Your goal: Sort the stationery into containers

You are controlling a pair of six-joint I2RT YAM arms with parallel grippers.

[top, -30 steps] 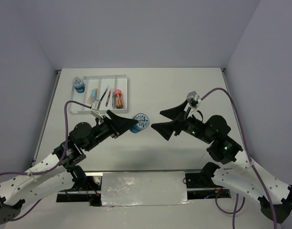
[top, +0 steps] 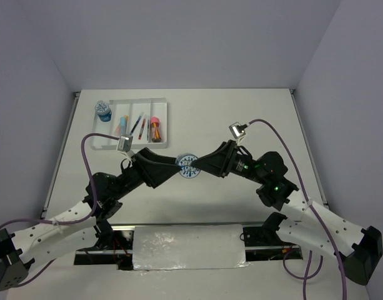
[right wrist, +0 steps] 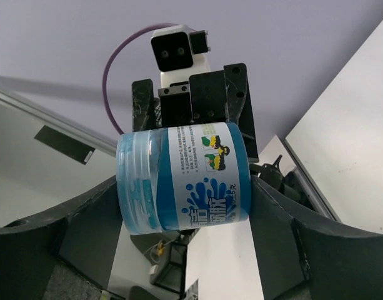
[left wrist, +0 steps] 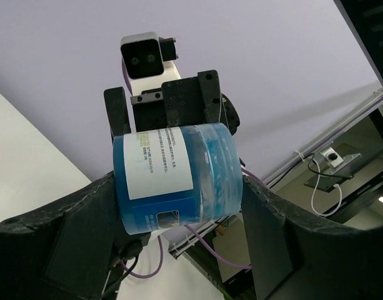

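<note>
A clear-and-blue jar [top: 187, 166] with a patterned lid is held up between both arms, over the middle of the table. My right gripper [top: 200, 164] is shut on it, a finger pressed to either end as the right wrist view shows the jar [right wrist: 184, 178] lying sideways. Opposite, my left gripper [top: 169, 169] is open, with the same jar [left wrist: 177, 177] still between its fingers. White label areas face both wrist cameras. A white divided tray [top: 130, 101] stands at the back left, holding pens, a pink-capped item [top: 155, 121] and other slim stationery.
A second blue jar [top: 103, 110] sits at the tray's left end. Bare white tabletop [top: 241, 115] lies to the right and behind the arms. Grey walls [top: 35, 125] rise at the sides and back.
My right gripper has come left and closed on the jar. The left gripper has opened its fingers around it. The jar has shifted only slightly.
</note>
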